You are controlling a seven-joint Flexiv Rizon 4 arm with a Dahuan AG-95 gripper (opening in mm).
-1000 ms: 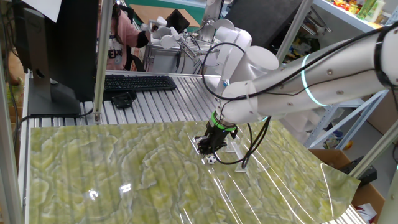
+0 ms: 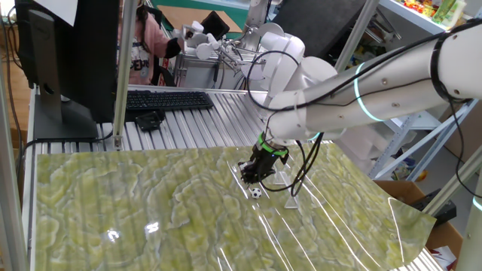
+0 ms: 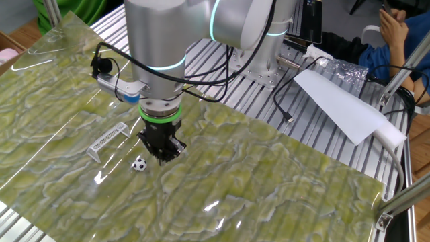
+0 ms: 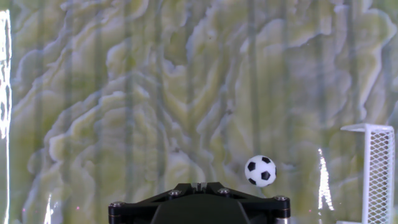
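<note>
A small black-and-white soccer ball (image 2: 256,193) rests on the green marbled mat (image 2: 151,203). My gripper (image 2: 247,181) hangs just above the mat, close beside the ball and not around it. From the wrist, the fingertips of the gripper meet with nothing between them, and the ball (image 4: 260,171) lies to their right. A small white goal with a net (image 4: 378,171) stands farther right. Exterior view 2 shows the ball (image 3: 139,165) between the goal (image 3: 107,141) and the gripper (image 3: 162,156).
Much of the mat is clear of objects. Behind it on the slatted table are a keyboard (image 2: 169,100) and a monitor (image 2: 68,68). A white sheet (image 3: 339,101) and a loose cable (image 3: 285,111) lie near the arm's base. A dark cable loops beside the wrist.
Over the last second the gripper has shifted slightly away from the ball, up and very slightly right in exterior view 1, and the forearm has moved left. The ball and goal look unmoved.
</note>
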